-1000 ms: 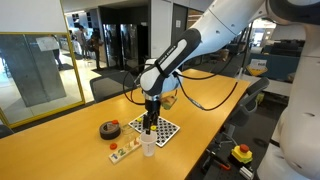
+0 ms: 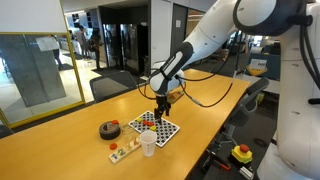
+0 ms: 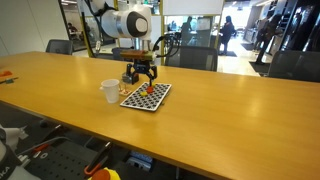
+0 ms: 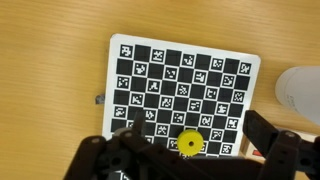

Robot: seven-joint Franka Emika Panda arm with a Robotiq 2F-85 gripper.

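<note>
A black-and-white patterned board [image 4: 180,85] lies flat on the wooden table, with a round yellow piece [image 4: 190,142] near its lower edge in the wrist view. My gripper is open above the board; its fingers stand apart on either side of the yellow piece in that view, touching nothing visible. A small red piece [image 2: 148,124] also shows on the board in exterior view 1, but I cannot make it out in the wrist view. Close beside the board stands a white cup [image 3: 110,92]; its inside is not visible here.
A dark round object [image 2: 110,130] and a pale strip holding several small coloured things [image 2: 125,151] sit left of the board. Chairs line the far table edge. Wide table areas are bare in exterior view 2.
From over the white cup, my gripper has moved back and to the right in exterior view 1, and now hangs above the board. The cup and board stay in place.
</note>
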